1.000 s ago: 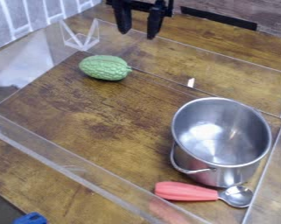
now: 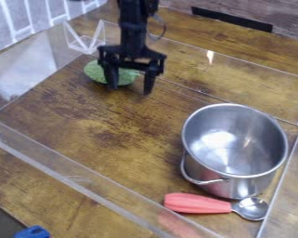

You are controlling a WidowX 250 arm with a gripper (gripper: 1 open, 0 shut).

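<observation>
My black gripper (image 2: 129,72) is low at the upper left of the wooden surface, its dark fingers open in front of the right part of a green bitter melon (image 2: 101,76), which is partly hidden behind it. I cannot tell whether the fingers touch the melon.
A steel pot (image 2: 234,138) stands at the right, with a red-handled spoon (image 2: 203,204) lying just below it. Clear plastic walls border the area. The middle and lower left of the wood are bare. A blue object (image 2: 32,231) is at the bottom-left corner.
The gripper has come down from the top of the view onto the bitter melon. The pot and spoon have not moved.
</observation>
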